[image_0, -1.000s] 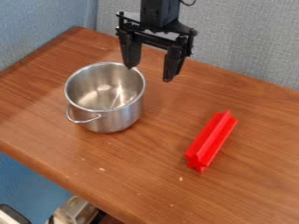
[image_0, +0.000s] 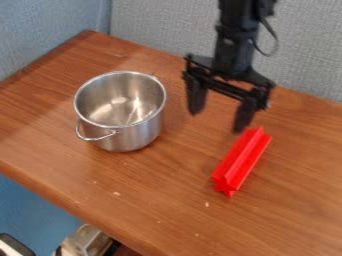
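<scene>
My black gripper (image_0: 219, 106) hangs open over the wooden table, its fingers spread, with nothing seen between them. It is slightly blurred. Below it and to the right lies a long red bar (image_0: 241, 160), set diagonally. To the left stands a steel pot (image_0: 120, 125) with a wire handle on its near side; its inside looks empty.
The wooden table (image_0: 160, 210) has bare room in front and to the right. Grey padded walls (image_0: 154, 25) close off the back and left. A blue floor and some metal fittings show at the lower left corner.
My gripper has moved right and down, away from above the pot toward the red bar. The pot and bar have not moved.
</scene>
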